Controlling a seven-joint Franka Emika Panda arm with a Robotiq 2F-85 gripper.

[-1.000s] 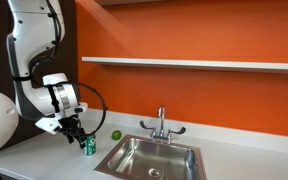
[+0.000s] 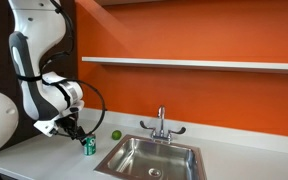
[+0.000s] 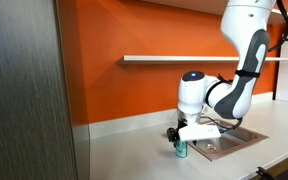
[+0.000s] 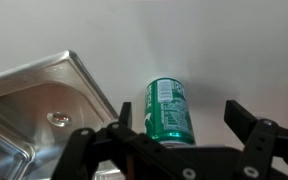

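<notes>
A green can [image 4: 168, 112] lies between the spread fingers in the wrist view, its printed side showing and its lower end toward the gripper. In exterior view 1 the can [image 2: 89, 146] stands upright on the counter, left of the sink. My gripper [image 2: 81, 137] is open right beside it; whether the fingers touch it cannot be told. From the other side, the can [image 3: 181, 149] shows just below the gripper [image 3: 178, 139]. In the wrist view a gap remains between the can and each black finger.
A steel sink [image 2: 112, 166] with a faucet [image 2: 162, 124] is set into the counter right of the can. Behind the can sits a small round green thing [image 2: 116, 134]. A white shelf [image 2: 194, 65] runs along the orange wall. Bare counter [image 3: 124, 155] lies around the can.
The arm has turned and tilted at the wrist over the last second, with the gripper staying near the can. The can has not visibly moved.
</notes>
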